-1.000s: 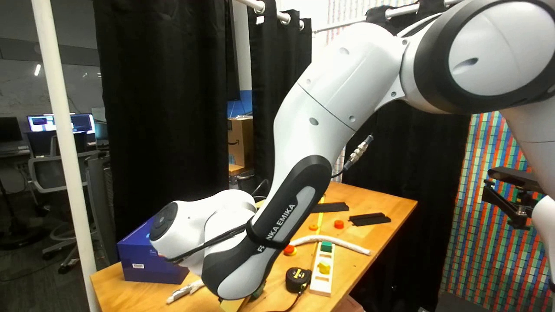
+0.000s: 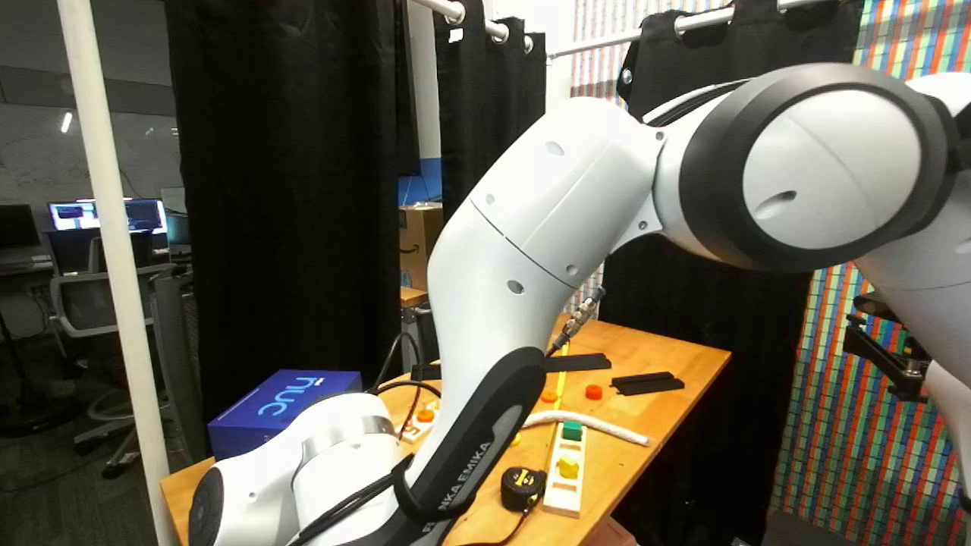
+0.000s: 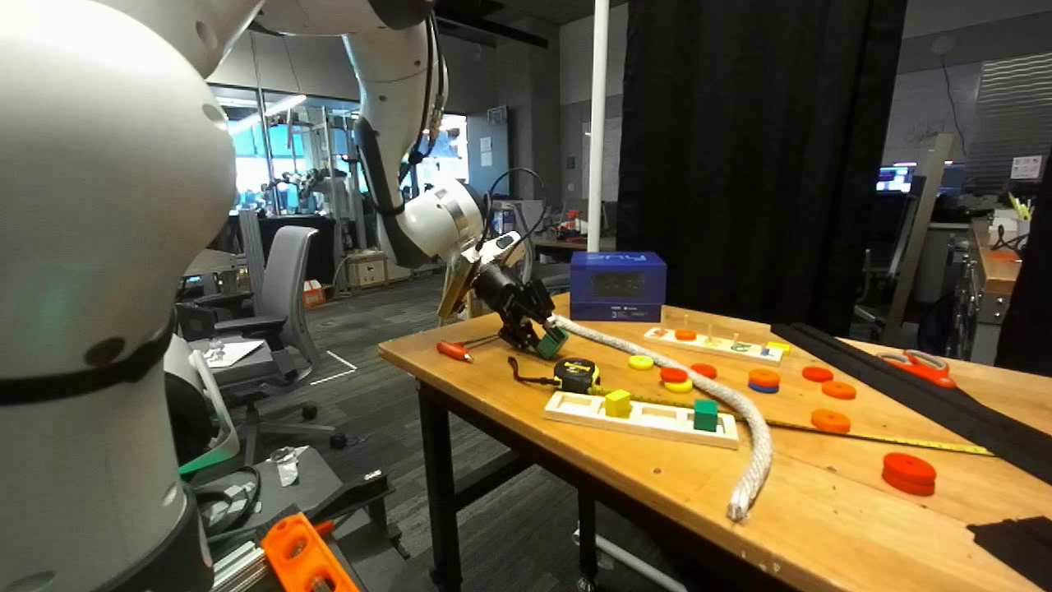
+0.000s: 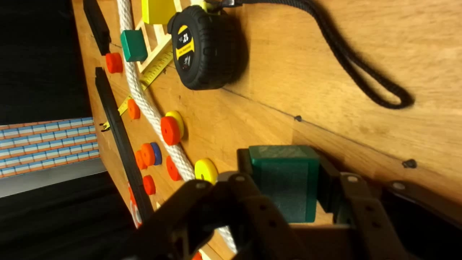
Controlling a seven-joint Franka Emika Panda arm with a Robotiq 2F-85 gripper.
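My gripper is shut on a green block (image 4: 286,186), one finger against each side of it. In exterior view 2 the gripper (image 3: 545,326) reaches down at the table's left end, with the green block (image 3: 551,342) between its fingertips, at or just above the wood; I cannot tell whether they touch. A white-and-wood slotted board (image 3: 641,419) lies near the front edge, bearing a yellow block (image 3: 617,403) and another green block (image 3: 705,414). The arm hides the gripper in exterior view 1.
A black tape measure (image 3: 577,375) stands beside the board, its yellow blade running right. A white rope (image 3: 690,380) curves across the table. Behind are a blue box (image 3: 618,286) and a pegged board (image 3: 720,345). Coloured discs lie scattered; a red-handled tool (image 3: 454,350) lies left.
The arm has come lower and shifted left in exterior view 1, its wrist turned differently. The blue box is where it was.
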